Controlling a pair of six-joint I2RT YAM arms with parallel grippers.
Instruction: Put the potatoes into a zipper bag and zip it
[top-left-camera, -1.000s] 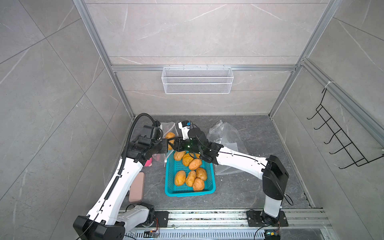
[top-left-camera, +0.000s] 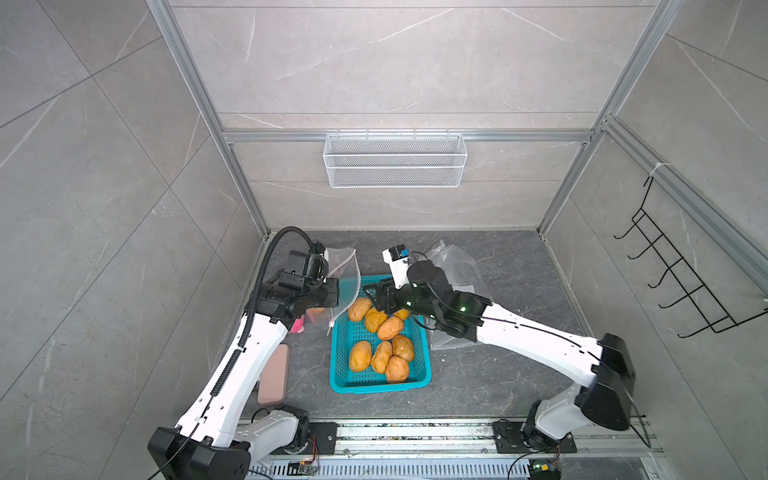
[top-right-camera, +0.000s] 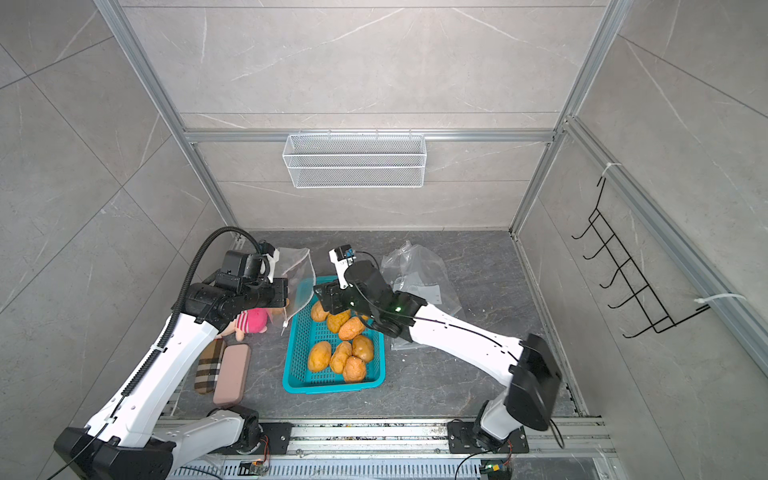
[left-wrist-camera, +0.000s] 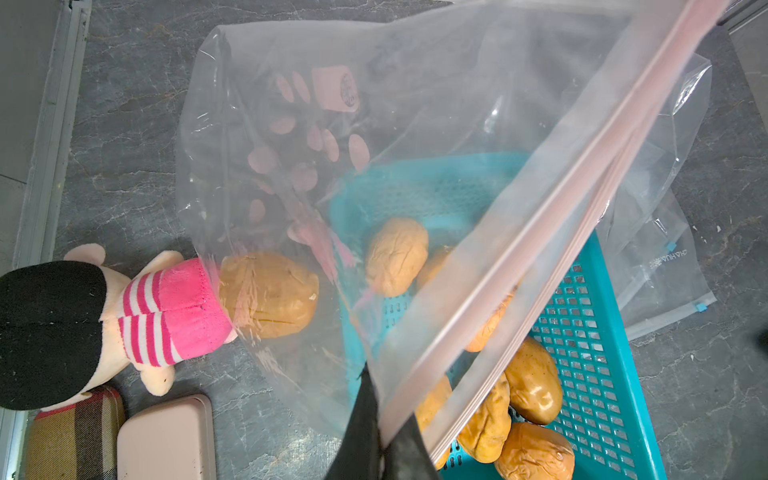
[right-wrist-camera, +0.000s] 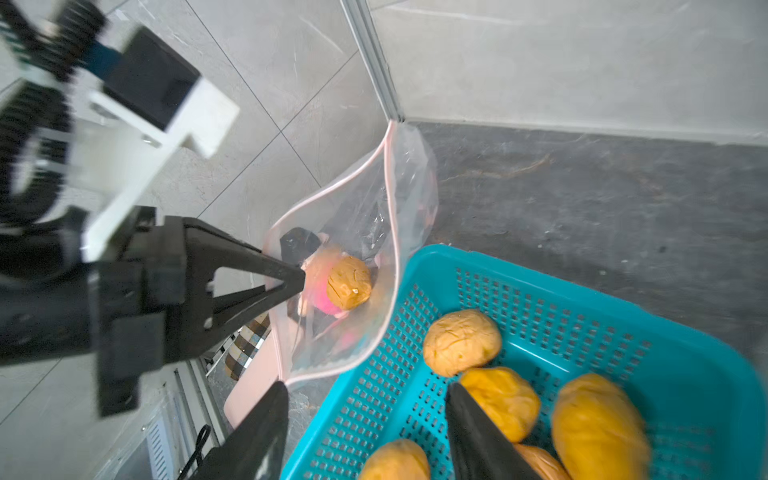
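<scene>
A clear zipper bag (left-wrist-camera: 448, 88) with pink seal strips is held up by my left gripper, shut on its rim. A potato (left-wrist-camera: 268, 292) shows inside the bag, over a plush doll behind it. Several potatoes (right-wrist-camera: 461, 340) lie in the teal basket (right-wrist-camera: 680, 336) below and right of the bag. My right gripper hovers over the basket, right of the bag, fingers apart with nothing seen between them.
Spare clear bags (top-left-camera: 456, 280) lie right of the basket. A pink case (top-left-camera: 273, 372), a plaid item (top-right-camera: 208, 364) and the doll (top-right-camera: 252, 320) lie at the left. The front right table is clear.
My right gripper has moved right, away from the bag mouth; the potato that was between it and the left gripper now shows inside the bag. The left arm is unchanged.
</scene>
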